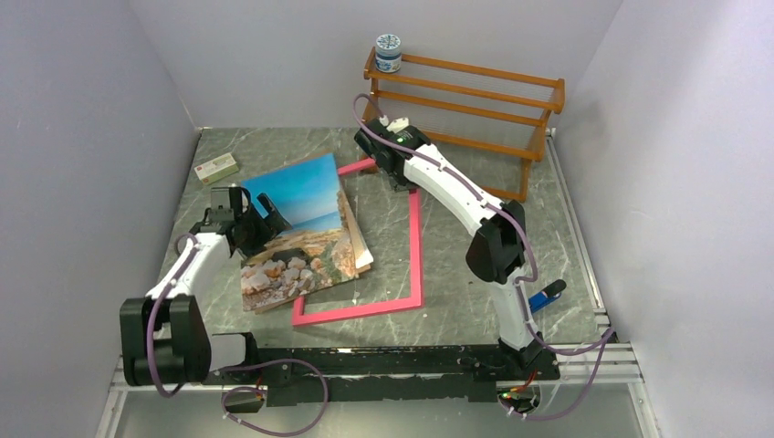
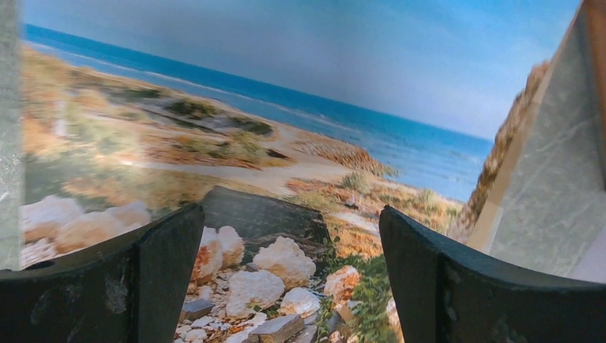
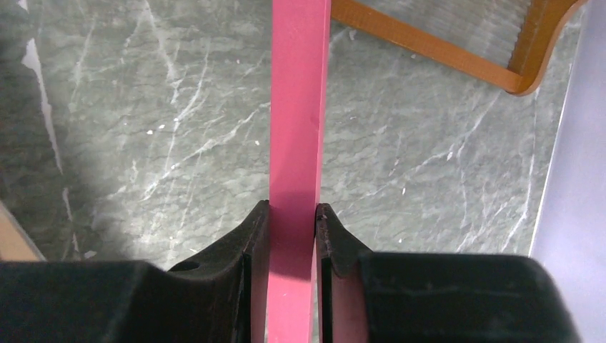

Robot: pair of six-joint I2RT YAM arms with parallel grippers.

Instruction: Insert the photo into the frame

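A beach photo (image 1: 306,219) lies tilted on the table over the left part of the pink frame (image 1: 416,251), covering most of that side. Pale board (image 1: 359,246) peeks out from under the photo's right edge. In the left wrist view the photo's rocks and sea fill most of the picture. My left gripper (image 1: 281,223) hovers over the photo, open and empty. The right gripper is closed about the frame's right bar, one finger against each side. From above, its fingertips are largely hidden by the arm, near the frame's upper right corner.
A wooden rack (image 1: 475,119) stands at the back right, close behind the right gripper, with a jar (image 1: 388,55) on top. A small box (image 1: 216,169) lies at the back left. A blue tool (image 1: 548,295) rests at the right; table around it is clear.
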